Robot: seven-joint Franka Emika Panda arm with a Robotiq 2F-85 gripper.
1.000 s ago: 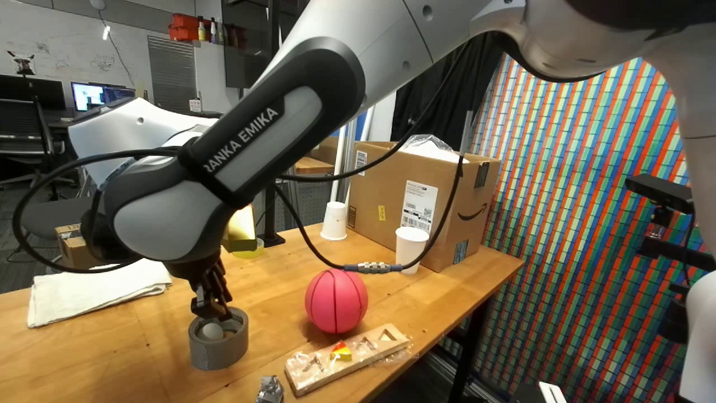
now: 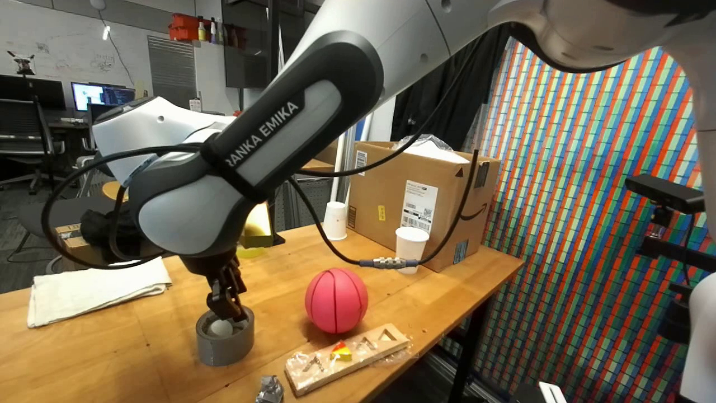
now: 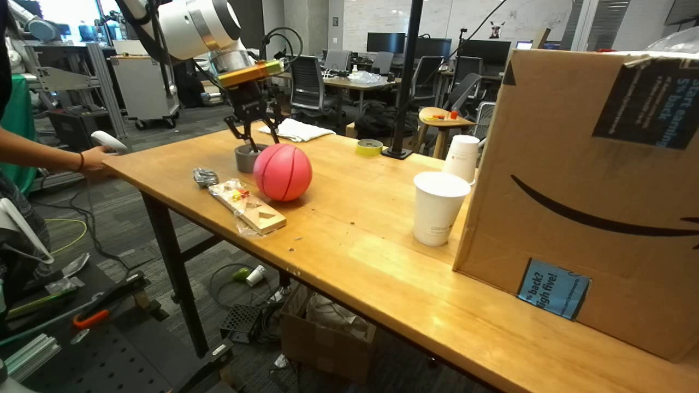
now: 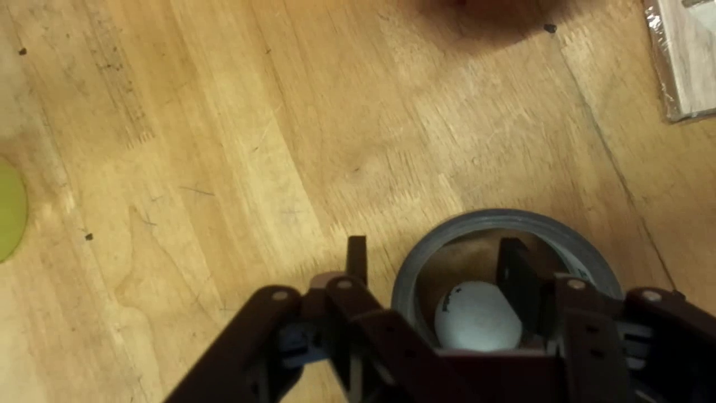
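A grey ring-shaped holder [image 2: 224,348] stands on the wooden table with a small white ball [image 4: 477,317] inside it. My gripper is low over the holder, fingers apart. In the wrist view one finger [image 4: 515,279] overlaps the holder's opening beside the ball, while the other finger [image 4: 357,258] appears outside its left rim. The near wall of the holder is hidden behind the gripper there. In exterior view 2 the holder [image 3: 243,161] is partly covered by a pink ball [image 3: 283,172]. Nothing shows clamped between the fingers.
A wooden puzzle board [image 2: 347,359] in clear wrap lies along the front edge, with crumpled foil [image 2: 269,389] near it. A white cloth [image 2: 100,295] is at the left. Paper cups [image 3: 437,208] and a large carton [image 3: 576,170] occupy the far end.
The gripper has moved right and slightly higher in exterior view 1. The holder, with the ball inside, has shifted slightly the same way. The pink ball and puzzle board have not moved.
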